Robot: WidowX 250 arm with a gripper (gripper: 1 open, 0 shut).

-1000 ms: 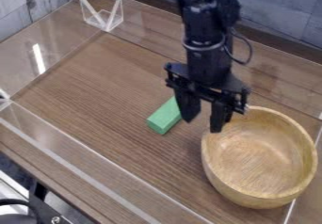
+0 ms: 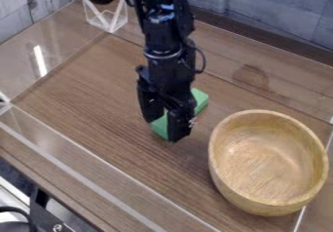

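Observation:
My gripper [image 2: 166, 114] is low over a green block [image 2: 192, 104] in the middle of the table [image 2: 78, 119], covering much of it. Its fingers stand open around the block's near-left part; whether they touch it is hidden. A large tan wooden bowl [image 2: 267, 168] sits to the right of the block.
A white wire or clear holder [image 2: 107, 12] stands at the back left. The left and front of the table are clear. Dark cables lie beyond the table's edge at the lower left.
My gripper has moved left and down from near the bowl's rim onto the green block. The block and bowl look unmoved.

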